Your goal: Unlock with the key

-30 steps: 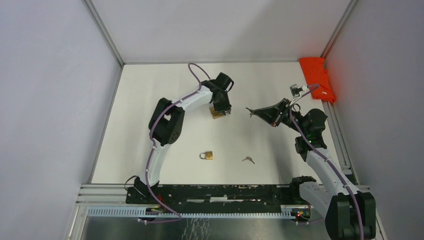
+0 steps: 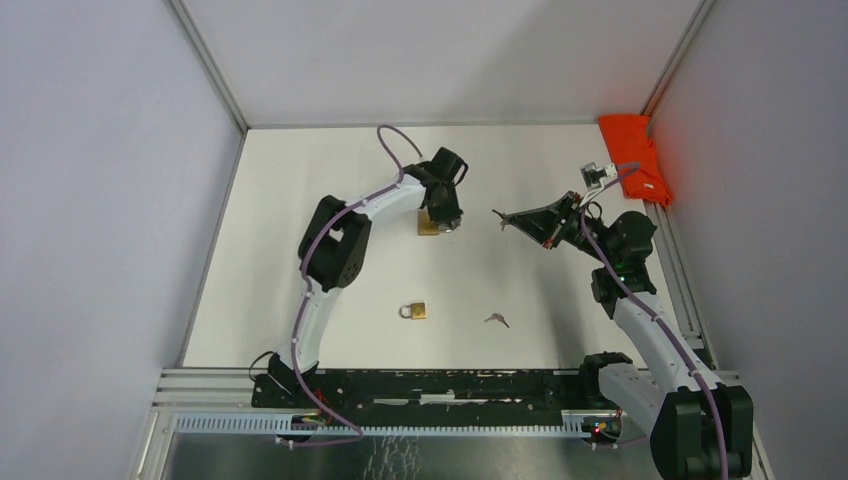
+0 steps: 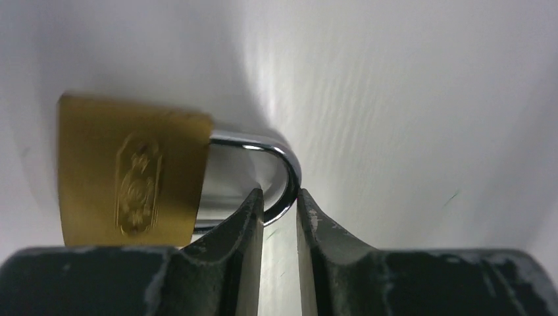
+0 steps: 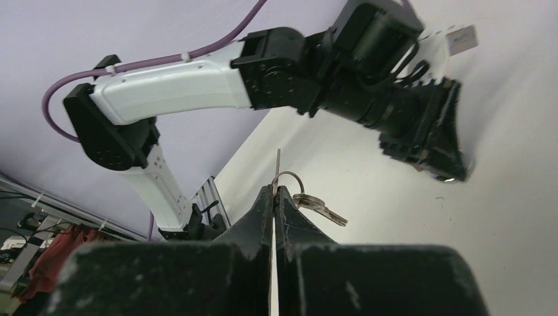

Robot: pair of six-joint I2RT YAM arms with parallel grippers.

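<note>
A large brass padlock point(image 2: 428, 222) lies flat on the white table, its shackle partly under my left gripper point(image 2: 452, 222) in the top view. The left wrist view shows its brass body point(image 3: 131, 172) and, to the right, the curved steel shackle point(image 3: 288, 158). There my left gripper is slightly open, its fingertips at either side of the shackle's bend. My right gripper is shut on a key point(image 4: 278, 161) that points out beyond the tips. From the same ring point(image 4: 296, 178) hangs another key point(image 4: 322, 208).
A smaller brass padlock point(image 2: 418, 311) and a loose set of keys point(image 2: 497, 320) lie nearer the front edge. A folded orange cloth point(image 2: 635, 160) rests at the back right corner. Between the two grippers the table is bare.
The padlock has turned from slanted to nearly straight. The right arm has barely moved.
</note>
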